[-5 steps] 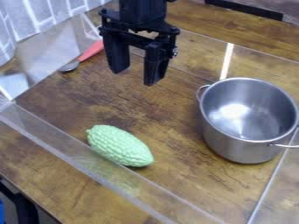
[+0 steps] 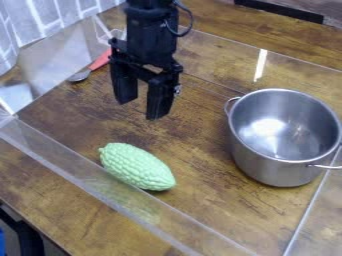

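The black robot gripper [image 2: 144,90] hangs from the top centre over the wooden surface, above and behind a pale green bumpy vegetable-like object [image 2: 135,166] lying at the lower left. Its two fingers stand apart, with nothing visible between them. A steel pot [image 2: 274,135] with side handles sits at the right, apart from the gripper.
A small red-handled utensil [image 2: 95,63] lies at the upper left, partly behind the arm. Clear plastic walls border the left and lower edge. The middle of the wooden surface is free.
The gripper has moved lower in the view and somewhat left, toward the green object, and has turned. The pot and the green object have not moved.
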